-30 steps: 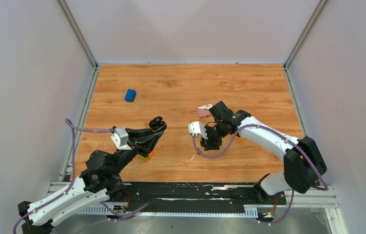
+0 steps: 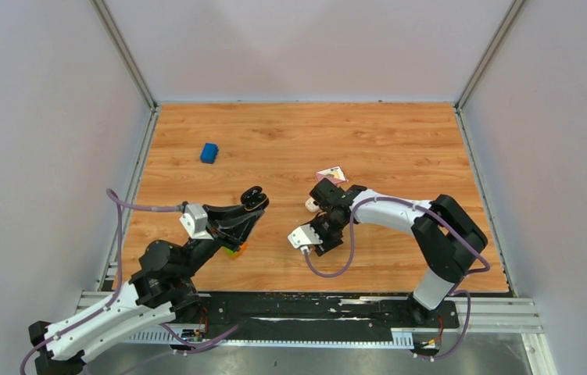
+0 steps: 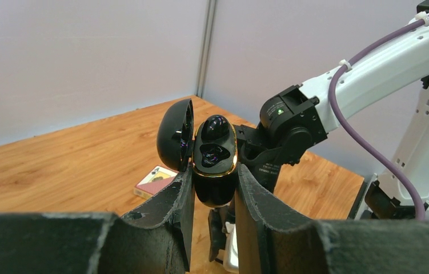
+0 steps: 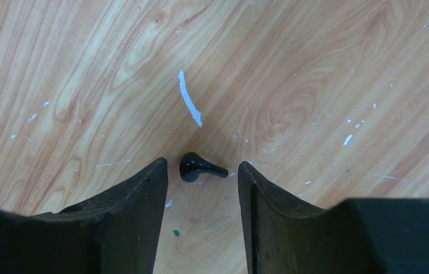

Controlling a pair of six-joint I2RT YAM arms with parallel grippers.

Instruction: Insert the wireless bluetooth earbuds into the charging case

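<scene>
The black charging case [image 3: 215, 185], its lid [image 3: 176, 135] hinged open, is pinched upright between the fingers of my left gripper, above the table. A glossy rounded shape fills its upper slot, perhaps an earbud; the lower slot looks hollow. From above, the case [image 2: 255, 199] shows left of centre. In the right wrist view a black earbud [image 4: 190, 167] lies on the wood, its stem pointing right. My right gripper is part open over it, one finger on either side, apart from the earbud.
A card box [image 2: 332, 174] lies behind the right arm, with a small white object [image 2: 311, 205] close by. A blue block [image 2: 209, 153] rests at the back left. Something orange and green [image 2: 236, 251] sits under the left arm. The back of the table is mostly clear.
My right arm has moved left and toward the front edge of the table. The left arm and the case have stayed almost in place.
</scene>
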